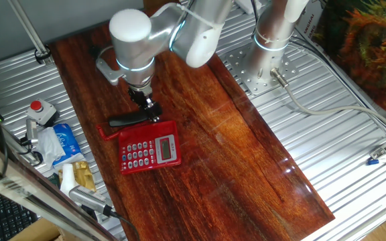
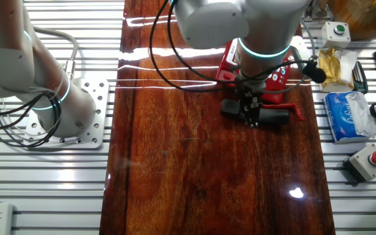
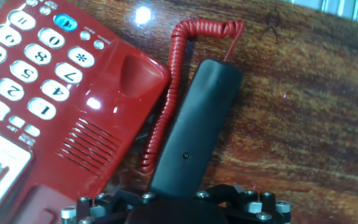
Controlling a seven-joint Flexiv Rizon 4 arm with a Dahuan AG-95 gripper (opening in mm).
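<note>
A red desk phone (image 1: pixel 149 148) with silver keys and a small display lies on the dark wooden board. Beside it rests its black handset (image 3: pixel 197 124), off the cradle, joined by a coiled red cord (image 3: pixel 174 68). My gripper (image 1: pixel 154 114) points down at the handset's end nearer the robot base. In the wrist view, the handset's near end runs in under the gripper's dark parts at the bottom edge. Those parts hide the fingertips, so whether the fingers grip the handset does not show. Seen in exterior view 2, the gripper overlaps the handset (image 2: pixel 274 117).
Left of the board are a red stop button (image 1: pixel 37 106), a blue-white tissue pack (image 1: pixel 65 143) and a grey hairdryer-like tool (image 1: pixel 86 198). The wooden board (image 1: pixel 240 167) is bare toward the front right.
</note>
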